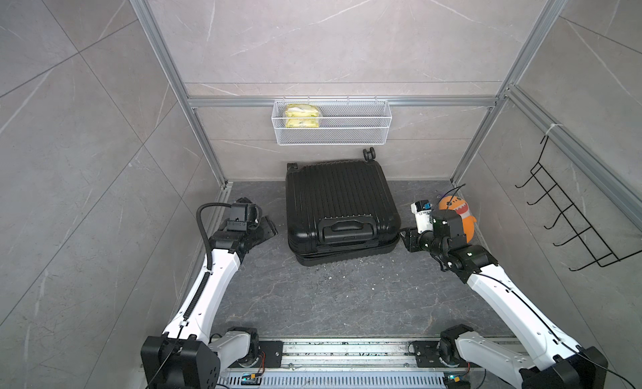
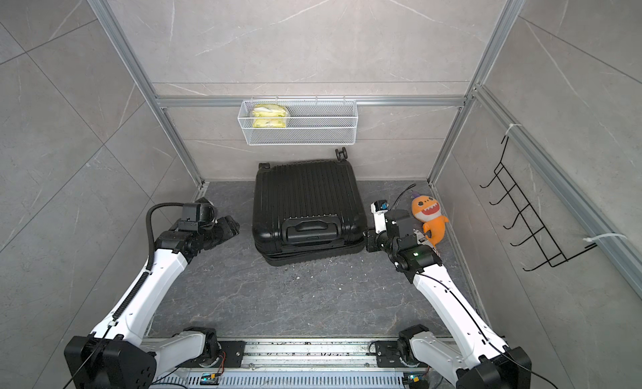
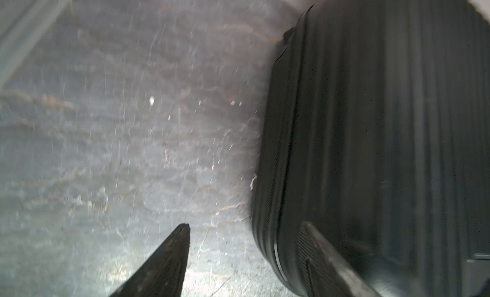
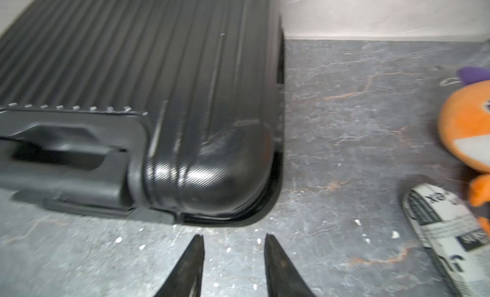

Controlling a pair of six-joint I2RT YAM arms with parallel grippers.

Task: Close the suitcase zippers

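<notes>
The black ribbed suitcase (image 1: 342, 195) lies on the floor with its lid down over its base, handle toward the front. A slim dark gap and the lower rim (image 4: 245, 220) show beneath the lid at its front right corner. Along the left side, a zipper line (image 3: 288, 159) runs in the left wrist view; no pull can be made out. My left gripper stands open, left of the suitcase and apart from it, nothing between its fingers. Also empty and open, my right gripper hangs near the front right corner.
An orange plush toy (image 2: 430, 218) sits on the floor at the right, and a patterned shoe-like item (image 4: 449, 238) lies near it. A white wire basket (image 1: 331, 121) with a yellow packet hangs behind. Floor in front is clear.
</notes>
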